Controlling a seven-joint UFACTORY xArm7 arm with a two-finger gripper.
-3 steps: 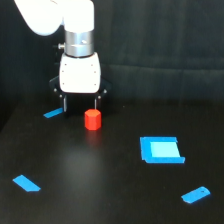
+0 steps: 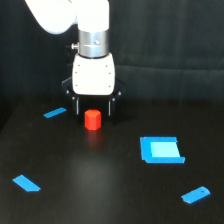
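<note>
A small red block (image 2: 93,120) rests on the black table, left of centre. My gripper (image 2: 93,106), a white hand with dark fingers, is directly above the block in this view. Its fingers are spread wide apart, one to each side of the block's upper part in the image. No contact between them and the block is visible. How far the fingertips are above or behind the block is hard to tell from this single view.
A pale square edged in blue tape (image 2: 164,149) is on the table to the right. Separate blue tape strips mark the back left, front left (image 2: 26,183) and front right (image 2: 196,195). The table between them is otherwise clear.
The arm has shifted right and slightly lower in the image, bringing the gripper from the block's left to over it. The red block has stayed put.
</note>
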